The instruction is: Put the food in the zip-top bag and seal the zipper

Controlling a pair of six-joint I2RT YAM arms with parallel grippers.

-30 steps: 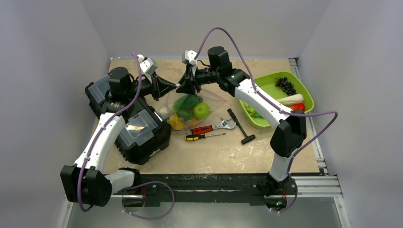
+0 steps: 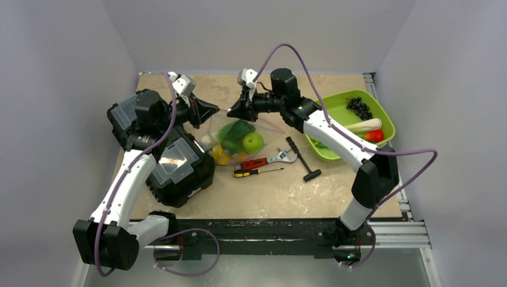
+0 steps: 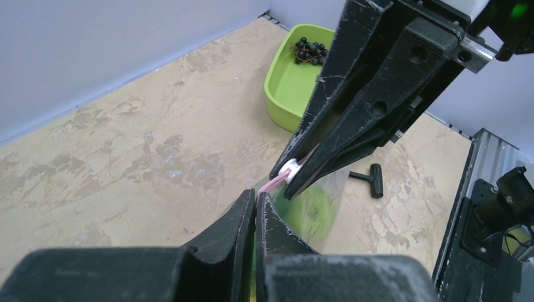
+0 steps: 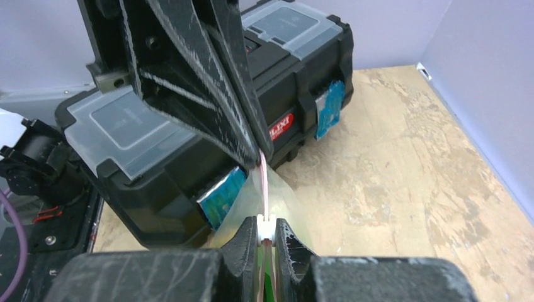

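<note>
The clear zip top bag point(image 2: 270, 124) lies mid-table with a green apple point(image 2: 253, 142), leafy greens point(image 2: 226, 131) and yellow food point(image 2: 220, 156) inside. Its pink zip strip point(image 4: 264, 189) runs taut between my two grippers. At the left, my left gripper is shut on the end of that strip. A short way to the right, my right gripper is shut on the white zipper slider, which also shows in the left wrist view between the right fingers. Much of the bag's mouth is hidden beneath the grippers.
A green bin point(image 2: 338, 101) at the right holds black grapes point(image 2: 359, 108), a leek point(image 2: 363, 126) and a red tomato point(image 2: 374, 136). A black toolbox stands at the left. A wrench point(image 2: 278, 158), screwdriver point(image 2: 257, 172) and hammer point(image 2: 305, 161) lie near the bag. The front table is clear.
My right gripper has moved to the right, away from the left fingertips, with the slider. A stretch of pink strip now shows between them. The left gripper is almost where it was.
</note>
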